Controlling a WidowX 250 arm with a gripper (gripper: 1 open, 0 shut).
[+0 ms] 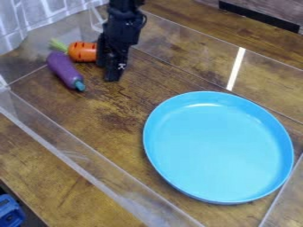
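Observation:
The black gripper (109,62) reaches down from the top of the camera view, right at the orange carrot (84,52) with its green top, partly covering it. Whether its fingers are open or shut on the carrot cannot be made out. A purple eggplant (63,68) lies just left and below the carrot on the wooden table (106,142). A large light blue plate (217,145) sits at the lower right, apart from both vegetables.
Clear plastic walls edge the workspace along the left and bottom. A small blue object (9,213) shows at the lower left corner, outside. The middle and upper right of the table are free.

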